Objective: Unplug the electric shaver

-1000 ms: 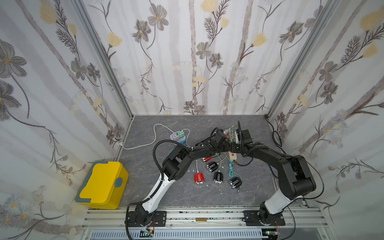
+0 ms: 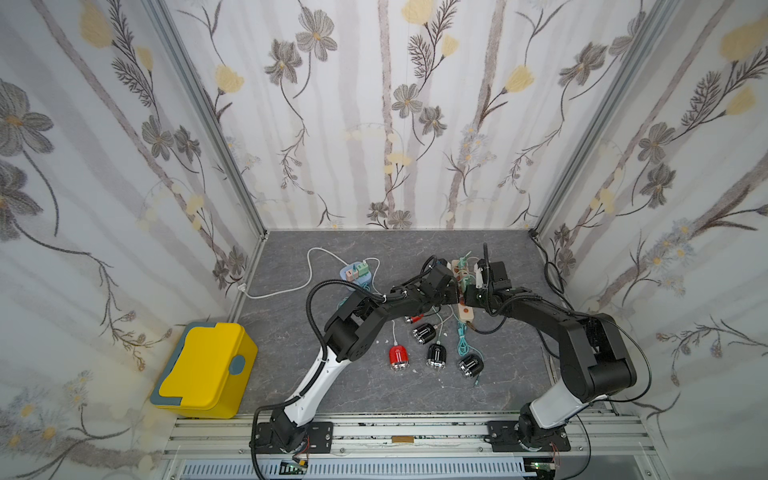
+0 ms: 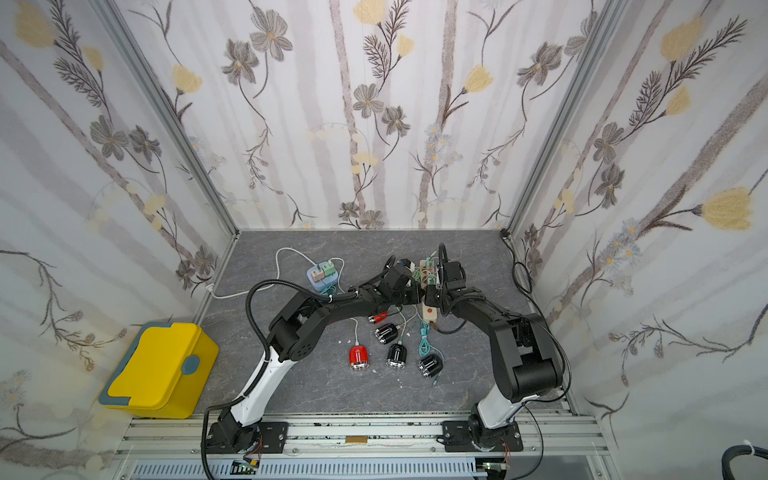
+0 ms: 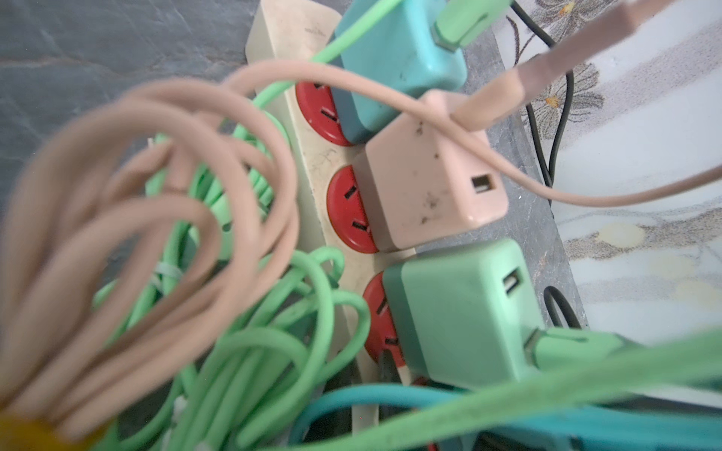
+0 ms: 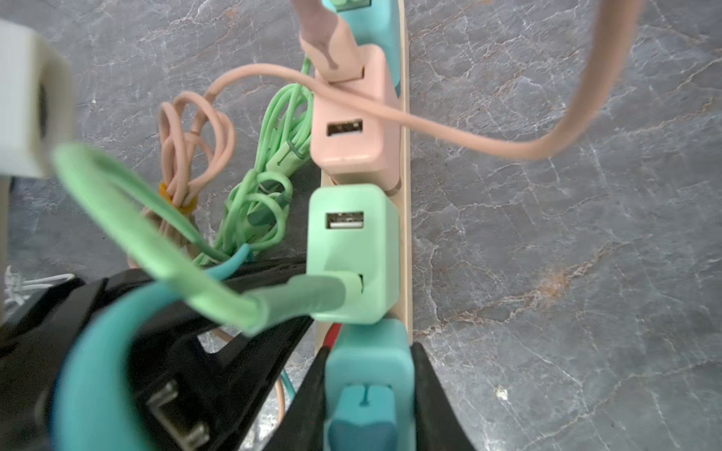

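The cream power strip carries a row of adapters: blue, pink and green. In the right wrist view another blue adapter sits below the green one. My right gripper is open around it, one finger on each side. Coming in from the left, my left gripper is shut at the strip's side beneath the green adapter; its hold is mostly hidden. In front lie two red shavers and three black ones, one of these beside a blue cord.
Bundled pink cable and green cable lie left of the strip. A yellow box stands at the left, and a light blue device lies behind the left arm. The tabletop right of the strip is clear.
My right gripper now stands further right than about a second ago. The left arm and the shavers have not visibly moved.
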